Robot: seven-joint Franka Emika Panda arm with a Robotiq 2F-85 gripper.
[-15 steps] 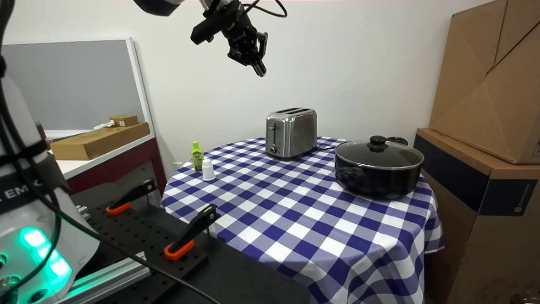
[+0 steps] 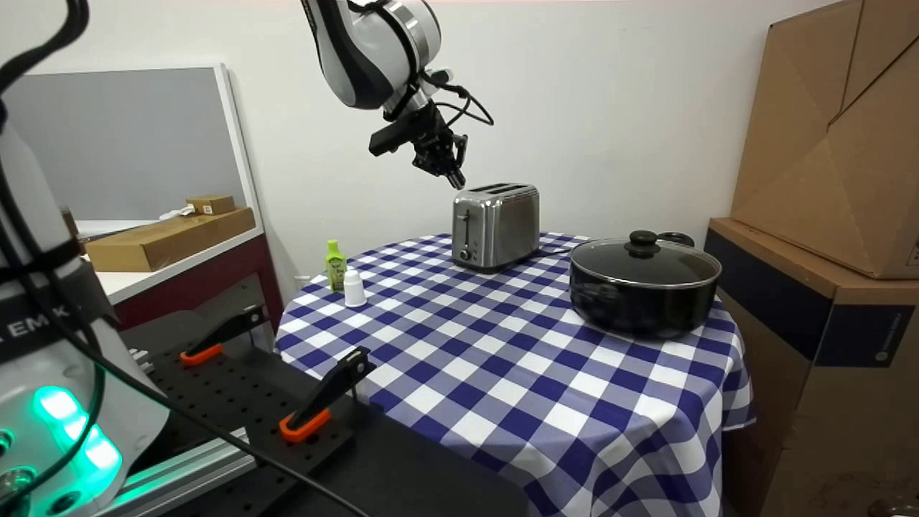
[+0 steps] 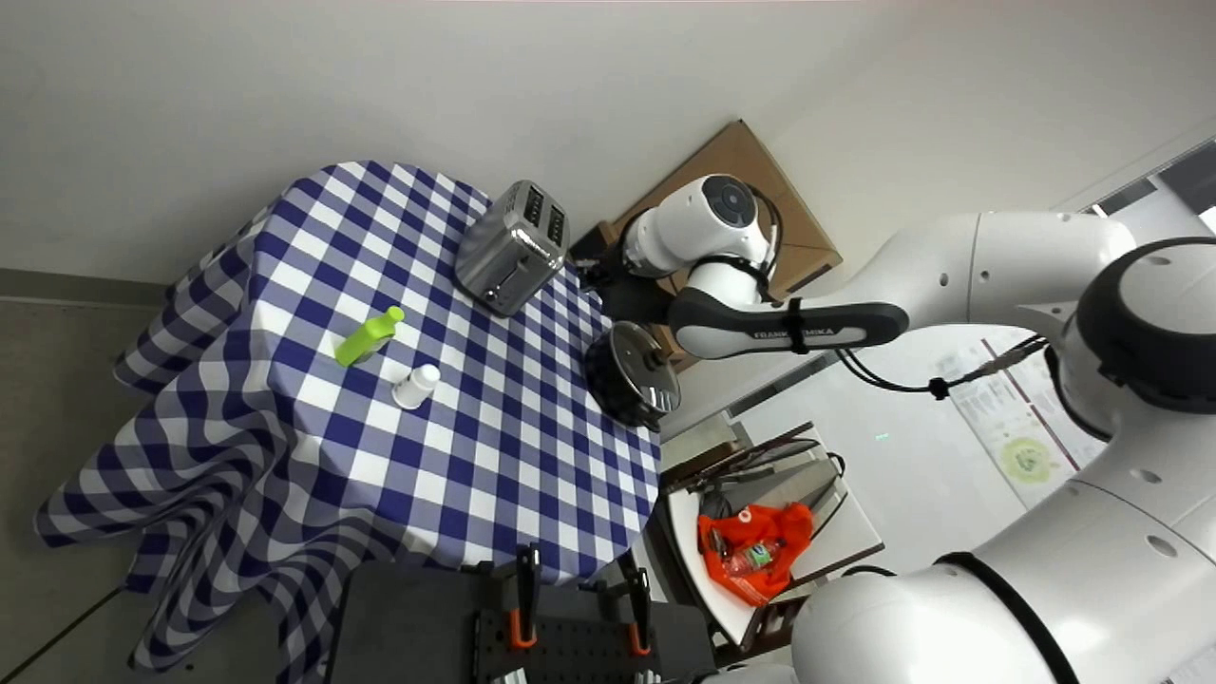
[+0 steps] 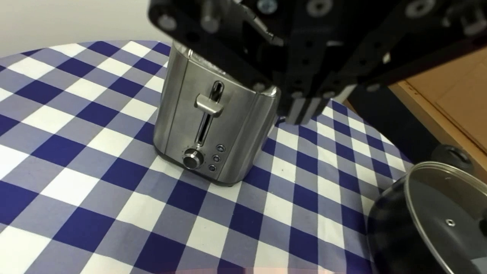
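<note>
A silver two-slot toaster (image 2: 508, 225) stands upright on the checkered tablecloth near the wall. Its lever (image 4: 209, 105) sits high in its slot on the front face, above a round knob (image 4: 193, 158). My gripper (image 2: 456, 182) is shut, pointing down beside the toaster's top edge in exterior view 1. In the wrist view the gripper's fingertips (image 4: 297, 112) are together with nothing visible between them, and the gripper overlaps the toaster's upper right corner. Whether they touch the toaster cannot be told. In exterior view 2 the arm hides the fingertips.
A black pot (image 2: 642, 297) with a glass lid stands at the table's right. A green bottle (image 3: 370, 336) and a white bottle (image 3: 416, 387) stand at the left. Cardboard boxes (image 2: 792, 345) rise beyond the pot. The middle of the tablecloth (image 2: 482, 362) is clear.
My gripper has come down and slightly right in exterior view 1, from well above the toaster to close by its top. The toaster, pot and bottles have not moved.
</note>
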